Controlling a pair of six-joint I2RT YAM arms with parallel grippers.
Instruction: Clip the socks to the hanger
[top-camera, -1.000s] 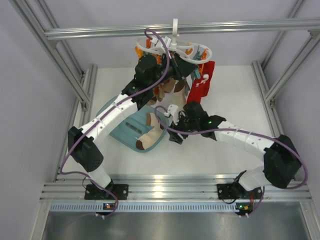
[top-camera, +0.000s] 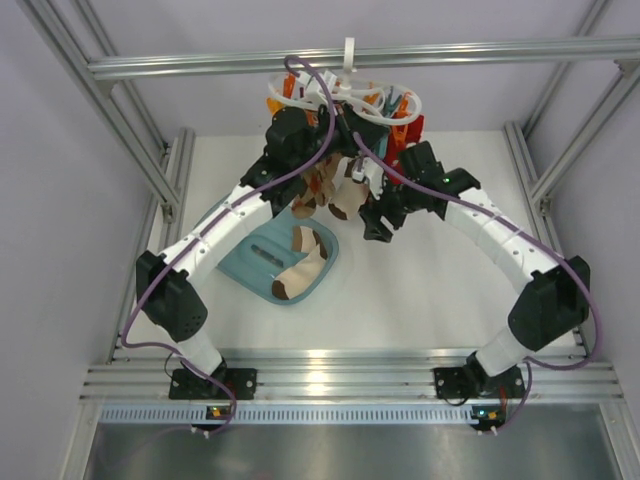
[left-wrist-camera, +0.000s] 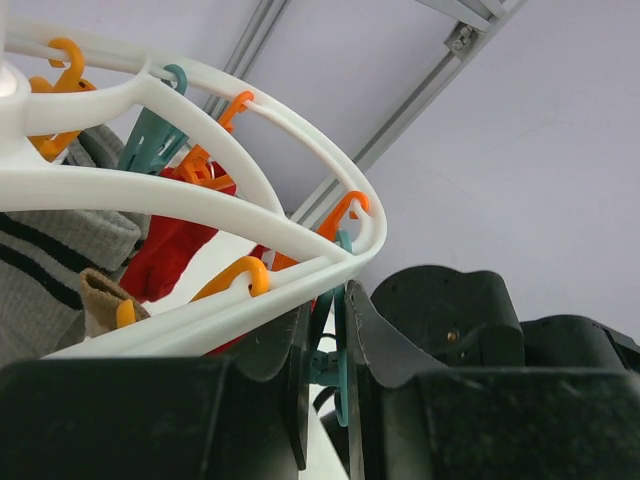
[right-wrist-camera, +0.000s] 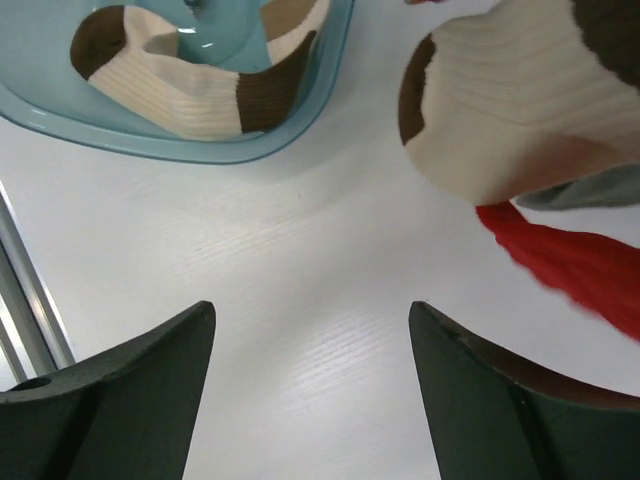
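Observation:
The white round hanger (top-camera: 408, 117) hangs from the rail, with orange and teal clips and several socks below it. At its rim, my left gripper is closed around a teal clip (left-wrist-camera: 341, 375), a finger on either side. In the right wrist view, a cream and brown sock (right-wrist-camera: 520, 110) hangs at the upper right, beside a red sock (right-wrist-camera: 570, 260); their upper ends are out of view there. Below and in front of the hanger, my right gripper stands open and empty, apart from both socks.
A blue tray (top-camera: 238, 272) lies on the table at the left, holding a cream and brown sock (top-camera: 300, 272). The white table (top-camera: 400, 300) is clear in front. The metal rail (top-camera: 220, 64) runs overhead.
The right gripper went from near the tray to below the hanger. The left arm hardly moved. The hanging socks shifted a little.

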